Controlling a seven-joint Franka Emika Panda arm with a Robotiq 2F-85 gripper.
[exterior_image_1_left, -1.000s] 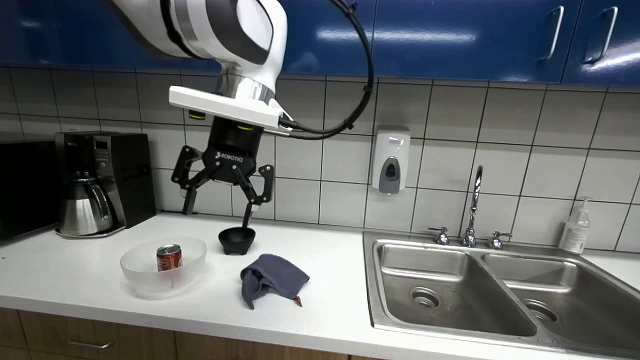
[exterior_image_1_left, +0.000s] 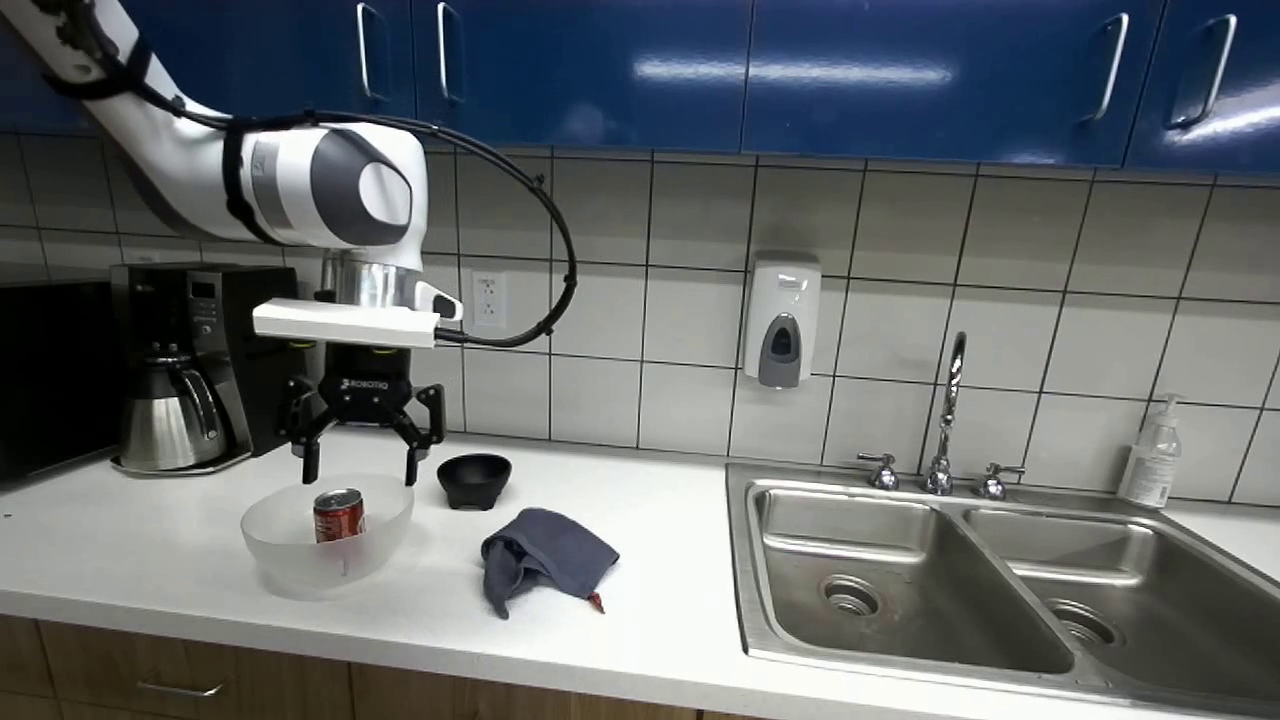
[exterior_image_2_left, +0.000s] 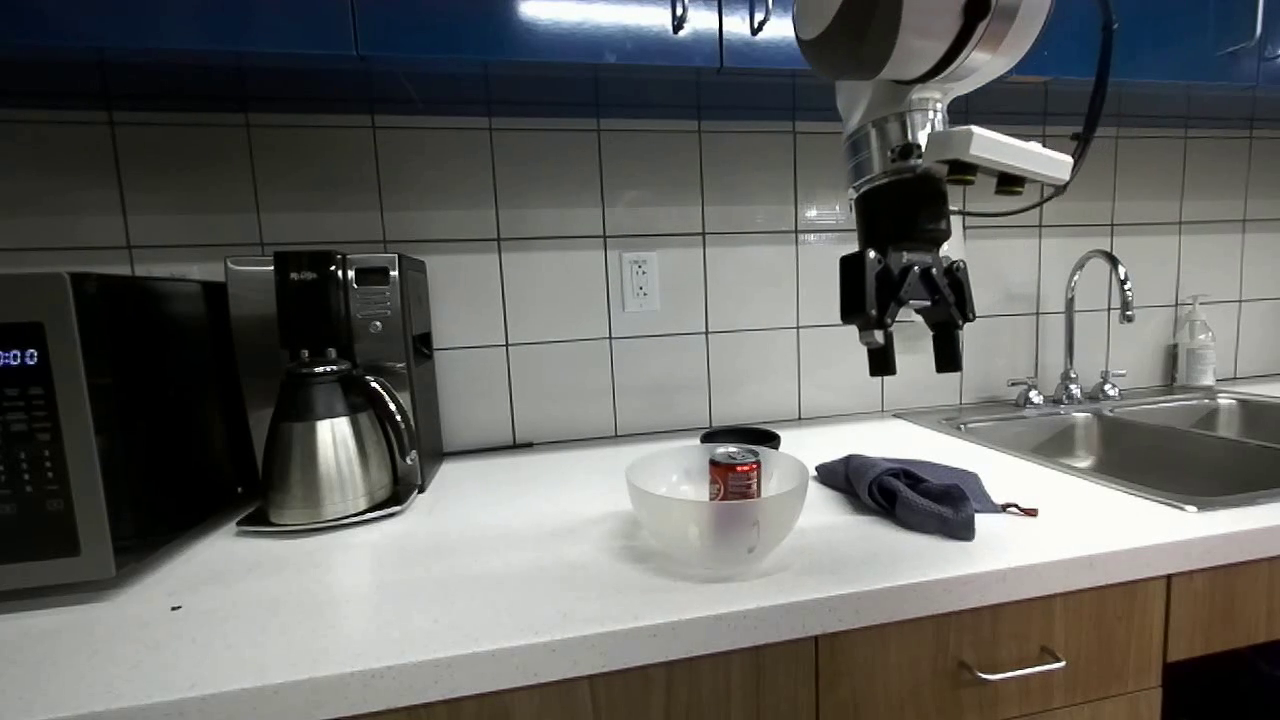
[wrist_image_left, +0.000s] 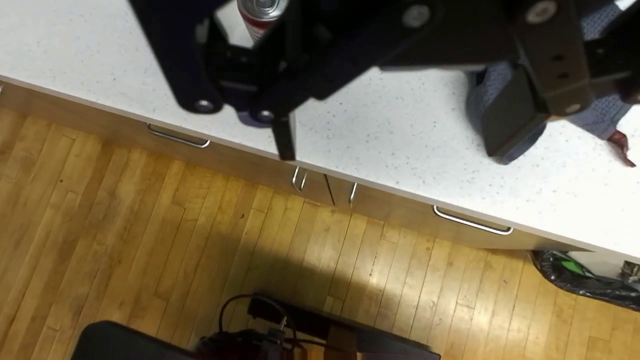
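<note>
My gripper (exterior_image_1_left: 361, 470) is open and empty, its fingers apart in the air over the counter. In exterior view 2 the gripper (exterior_image_2_left: 915, 358) hangs well above the counter, to the right of the bowl. A red can (exterior_image_1_left: 338, 516) stands upright in a frosted, see-through bowl (exterior_image_2_left: 717, 528). Behind the bowl is a small black bowl (exterior_image_1_left: 474, 479). A crumpled grey-blue cloth (exterior_image_1_left: 549, 557) with a small reddish tag lies to the right of the bowls. In the wrist view the can's top (wrist_image_left: 262, 8) shows partly behind the gripper's linkage, and the cloth (wrist_image_left: 600, 114) is partly hidden.
A coffee maker with a steel carafe (exterior_image_2_left: 330, 444) and a microwave (exterior_image_2_left: 108, 420) stand at the left. The double sink (exterior_image_1_left: 912, 576) with its faucet (exterior_image_1_left: 948, 414) is at the right. Between cloth and sink the counter (exterior_image_1_left: 672, 588) is bare; blue cabinets hang above.
My gripper has moved left and somewhat lower in exterior view 1, and now hangs more upright. It stays open. Bowls, can and cloth have not moved.
</note>
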